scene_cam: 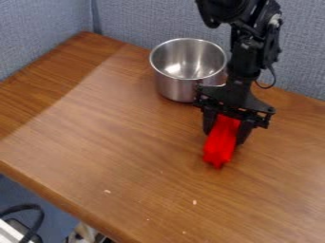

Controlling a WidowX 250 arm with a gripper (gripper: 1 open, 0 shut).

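Note:
A red elongated block (pixel 219 144) lies on the wooden table toward the right, its upper end hidden by the black gripper (pixel 226 121). The gripper is shut on the block from above. A shiny steel bowl (pixel 181 65) stands behind and to the left of the gripper, its right side partly covered by the arm.
The wooden table (pixel 95 142) is clear on the left and at the front. Grey padded walls (pixel 140 21) bound it at the back and left. Black cables (pixel 26 211) sit off the table's lower left edge.

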